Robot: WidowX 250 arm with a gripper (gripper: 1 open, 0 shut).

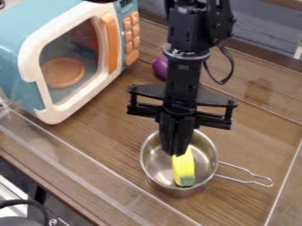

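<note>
A steel pan (161,173) with a wire handle sits on the wooden counter. A yellow object with a green end (183,173) lies inside it, partly hidden by the black gripper (175,148). The gripper's fingertips reach down into the pan over the yellow object. Whether they are open or closed on it is unclear.
A toy microwave (41,88) with its door opening visible stands at the back left. A purple object (160,68) lies behind the arm. The counter (248,132) is mostly clear on the right; its front edge runs along the lower left.
</note>
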